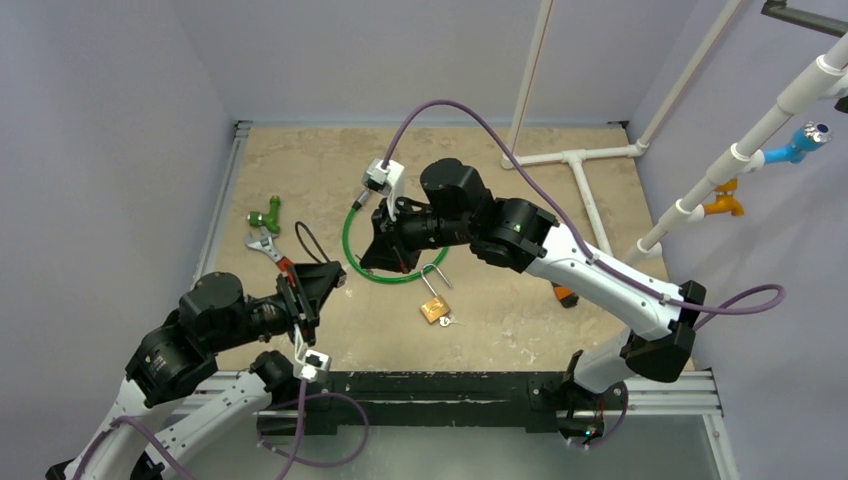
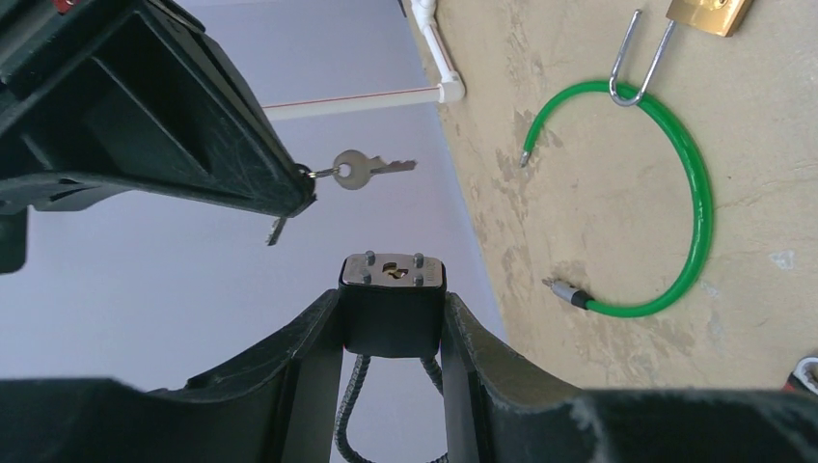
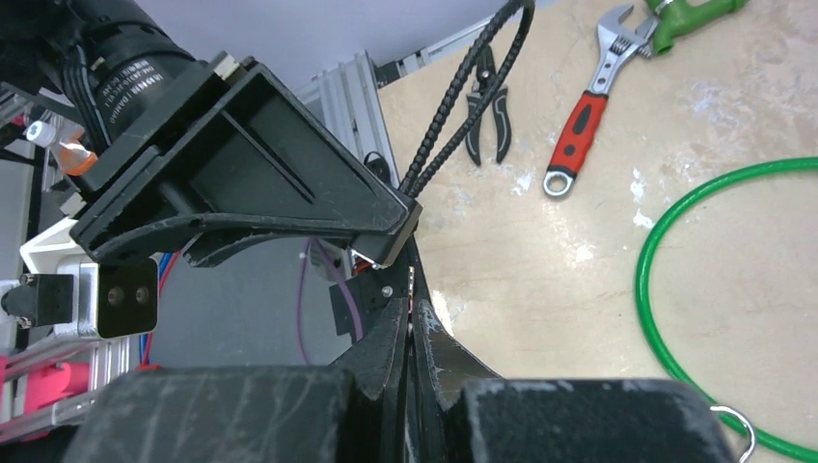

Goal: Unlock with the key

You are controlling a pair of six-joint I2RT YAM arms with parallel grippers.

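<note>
In the left wrist view my left gripper is shut on a black lock [image 2: 391, 318] with a cable loop, its silver keyhole face upward. Above it at the upper left is my right gripper, shut on a small key, with another key [image 2: 357, 169] dangling on a ring. In the top view, my left gripper [image 1: 322, 280] is left of and below my right gripper [image 1: 378, 255], apart from it. A brass padlock [image 1: 434, 308] with keys lies on the board.
A green hose [image 1: 400, 280], adjustable wrench [image 3: 579, 130], pliers [image 3: 487, 116] and green fitting [image 1: 265, 218] lie on the board. White pipes [image 1: 590, 205] line the back and right. The front-centre board is mostly clear.
</note>
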